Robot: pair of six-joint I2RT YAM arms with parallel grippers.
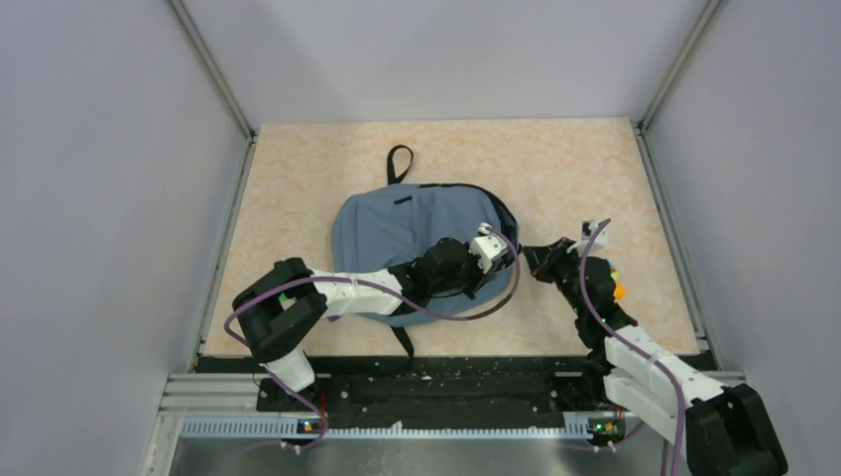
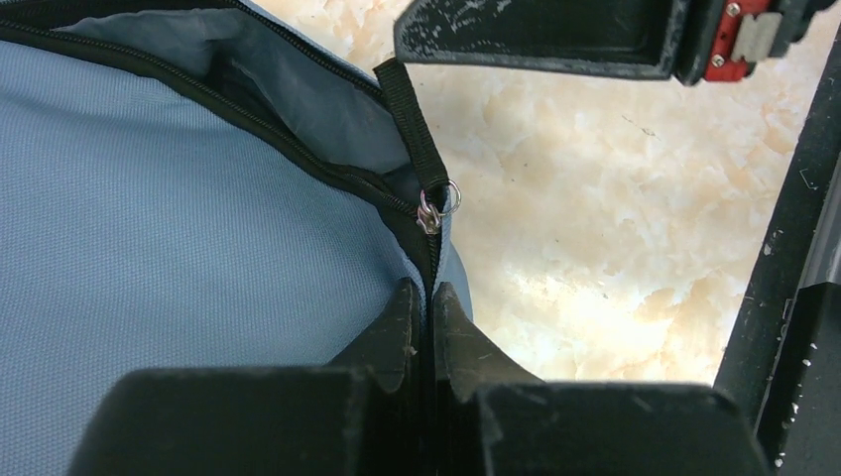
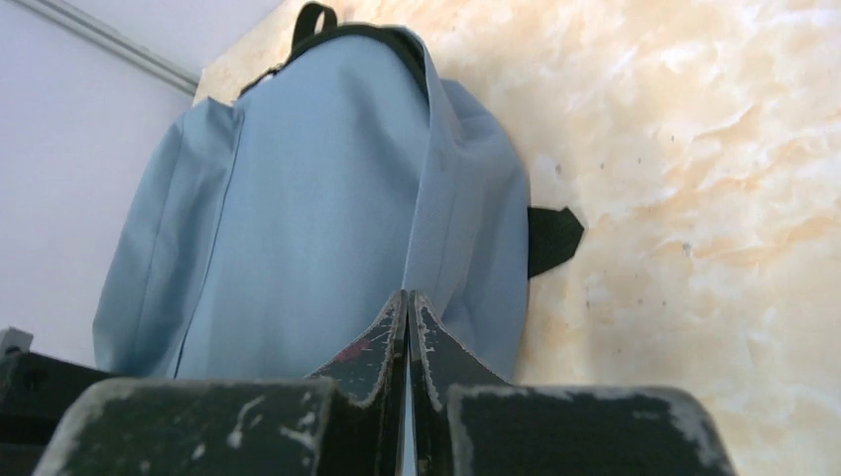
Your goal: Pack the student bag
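The blue-grey student bag (image 1: 382, 233) lies on the table, its zipped mouth partly open. In the left wrist view, a black strap zip pull (image 2: 412, 124) on a metal ring stands at the zipper's end. My left gripper is shut on the bag's edge just below the slider (image 2: 428, 220). Beyond the pull's upper end is the dark finger (image 2: 545, 40) of my right gripper. That gripper is shut with nothing between its fingertips, and the pull is outside them. In the right wrist view, the bag's side lies beyond the tips; the pull does not show there.
A carry loop (image 1: 400, 164) sticks out behind the bag, and a strap (image 1: 402, 340) hangs at its front. Orange items (image 1: 619, 288) are partly hidden behind my right arm. Free table lies at the back right.
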